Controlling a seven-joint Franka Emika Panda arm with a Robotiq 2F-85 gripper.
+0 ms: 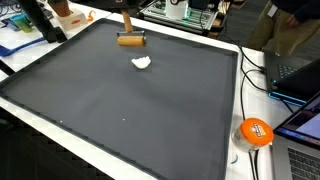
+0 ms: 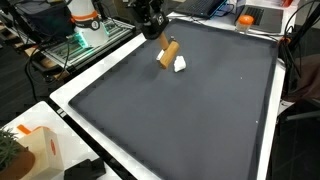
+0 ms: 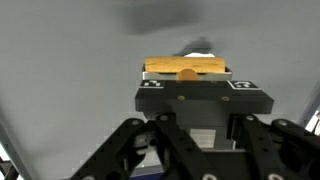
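A wooden mallet-like piece, with a cylindrical head [image 1: 130, 40] and a short handle, hangs near the far edge of the dark table. My gripper [image 2: 156, 33] is shut on its handle from above, and the head [image 2: 170, 53] sticks out below, tilted. In the wrist view the wooden head [image 3: 185, 65] and the round end of the handle [image 3: 187, 75] show just beyond the black fingers [image 3: 240, 97]. Whether the head touches the table cannot be told. Close by, a small white object [image 1: 142, 62] lies on the table.
The dark tabletop [image 1: 120, 105] is bare across its middle and front. An orange-topped round container [image 1: 253, 135] stands by the laptop [image 1: 295, 158] on the right. My own arm's white and orange base [image 2: 88, 25] stands off the table's edge.
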